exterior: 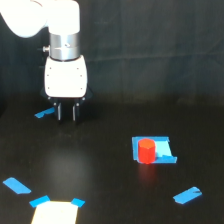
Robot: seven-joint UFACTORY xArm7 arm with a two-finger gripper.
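A small red block (147,151) sits inside a square outlined in blue tape (151,137), right of centre in the camera view. My gripper (67,112) hangs from the white arm at the upper left, pointing down. Its dark fingers (58,111) stand apart, and nothing shows between them. A wide stretch of dark table separates the gripper from the red block, which lies to the right and nearer the camera.
At the bottom left edge is a pale white-yellow surface (55,213), cut off by the frame, with blue tape at its corners. Other tape strips (187,195) lie flat on the table. The dark table between the arm and the red block looks clear.
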